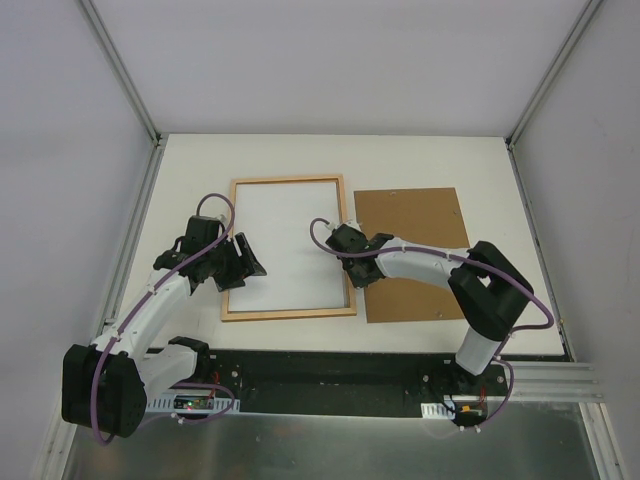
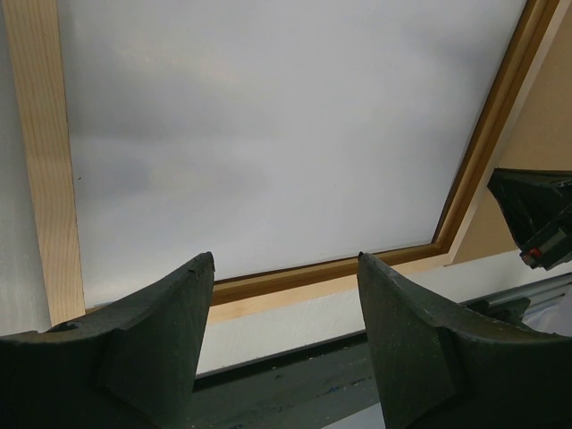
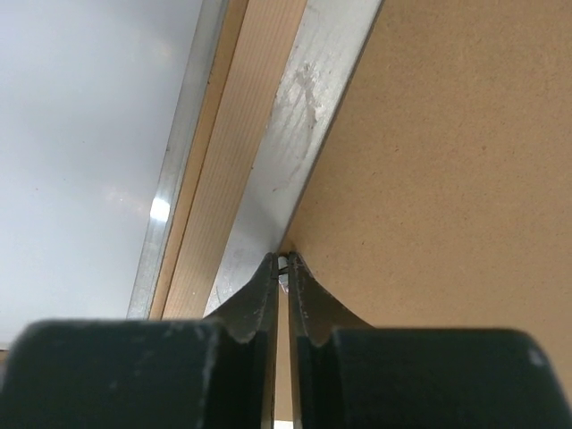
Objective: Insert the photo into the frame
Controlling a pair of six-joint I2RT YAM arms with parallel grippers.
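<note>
A light wooden frame (image 1: 350, 298) lies flat on the table, with a smooth white surface (image 2: 259, 152) inside it; I cannot tell whether this is the photo or a bare panel. Right beside it lies the brown backing board (image 1: 418, 300), its left edge along the frame's right side. Over the frame's lower left part, my left gripper is open and empty. At the board's left edge, my right gripper has its fingers nearly together. A small pale metal bit (image 3: 283, 280) shows at their tips; whether they grip it is unclear.
The white table (image 1: 250, 155) is clear behind the frame and board. Side walls (image 1: 590, 200) bound the space left and right. A dark strip (image 1: 320, 385) runs along the front, below the table edge.
</note>
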